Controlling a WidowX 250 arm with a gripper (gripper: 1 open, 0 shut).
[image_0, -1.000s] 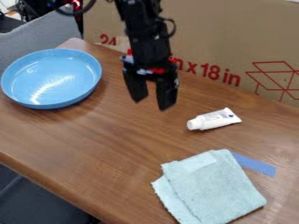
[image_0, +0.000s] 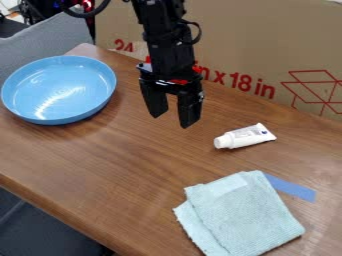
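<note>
My black gripper (image_0: 171, 104) hangs open over the back middle of the wooden table, its two fingers pointing down with nothing visible between them. A blue bowl (image_0: 59, 92) sits at the left. To the right of the gripper a white tube (image_0: 243, 136) lies on the table. A folded pale cloth (image_0: 238, 214) rests at the front right. Something red (image_0: 197, 70) is partly hidden behind the gripper.
A cardboard panel (image_0: 274, 65) stands along the back edge. A strip of blue tape (image_0: 289, 187) lies beside the cloth. The front middle of the table (image_0: 127, 175) is bare.
The gripper has hardly moved over the last second. The objects on the table are unchanged.
</note>
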